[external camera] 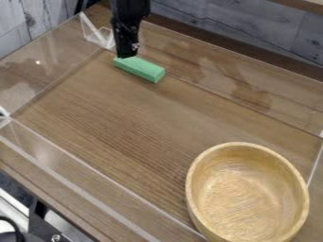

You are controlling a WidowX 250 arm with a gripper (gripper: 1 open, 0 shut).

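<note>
My dark gripper (127, 49) hangs at the top left of the camera view, just above and behind a light green block (139, 69) lying flat on the wooden table. Whether its fingers are open or shut is too small and dark to tell. The block appears apart from the fingertips.
A large pale round bowl (247, 193) sits at the bottom right. The middle and left of the wooden table (113, 132) are otherwise clear. Walls border the back and right, and a clear plastic piece (98, 33) is at the top left.
</note>
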